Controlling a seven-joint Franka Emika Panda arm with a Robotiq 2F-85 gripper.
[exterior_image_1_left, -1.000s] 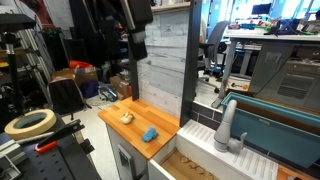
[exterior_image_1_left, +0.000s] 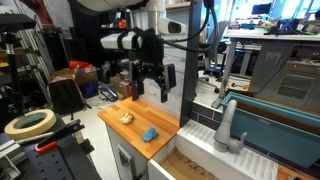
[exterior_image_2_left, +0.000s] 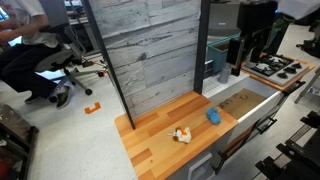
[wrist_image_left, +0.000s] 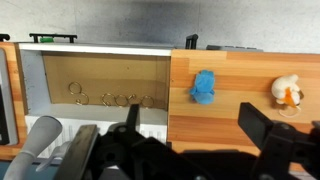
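Observation:
High over the wooden counter, my gripper (exterior_image_1_left: 131, 93) stands open, with nothing between its wide-spread fingers. In the wrist view a blue toy (wrist_image_left: 203, 87) lies on the wood near the drawer side, between and ahead of the dark fingers. A white and orange toy (wrist_image_left: 287, 92) rests farther right; exterior view 2 shows it too, left of the blue one. Beside the counter the white drawer (exterior_image_1_left: 200, 170) is pulled open, and several small rings (wrist_image_left: 109, 99) lie on its brown floor (wrist_image_left: 120, 70).
A grey faucet (exterior_image_1_left: 229, 125) rises behind the drawer, beside a long blue-green basin (exterior_image_1_left: 275, 135). Grey-white boards (exterior_image_2_left: 160, 60) back the counter. Bare wood (wrist_image_left: 232, 88) lies between the two toys, and the counter's left end looks clear in exterior view 2.
Both toys and the drawer look unmoved.

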